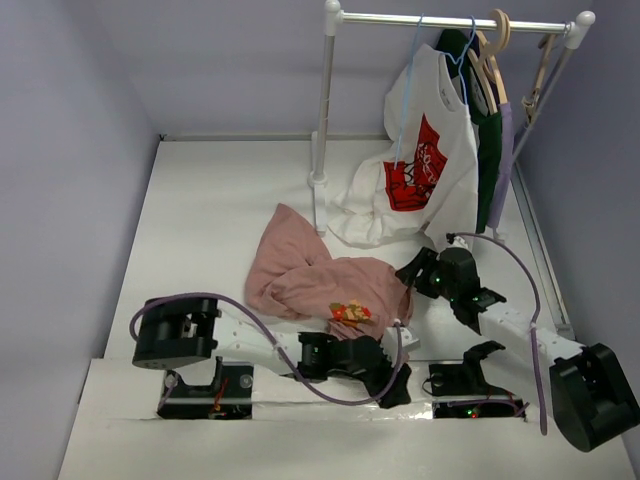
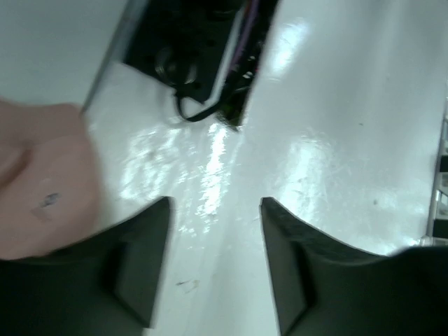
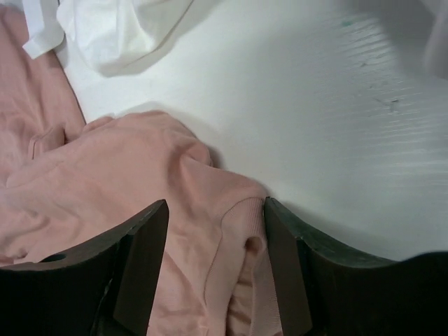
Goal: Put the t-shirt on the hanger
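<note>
A pink t-shirt [image 1: 290, 275] with a red and yellow print lies crumpled on the white table. My left gripper [image 1: 398, 372] is over its lower front edge; in the left wrist view the fingers [image 2: 150, 245] stand apart with bare table between them, and pink cloth [image 2: 49, 175] lies to the left. At the shirt's right edge is my right gripper, open, its fingers [image 3: 143, 245] on either side of a ribbed fold [image 3: 245, 213]. One finger seems to touch that fold. An empty blue hanger hangs in front of the white shirt.
A metal rack [image 1: 450, 20] stands at the back right. From it hang a white shirt [image 1: 455, 150] with a red print, green and purple garments, and wooden hangers [image 1: 500, 30]. The table's left side [image 1: 200, 210] is free.
</note>
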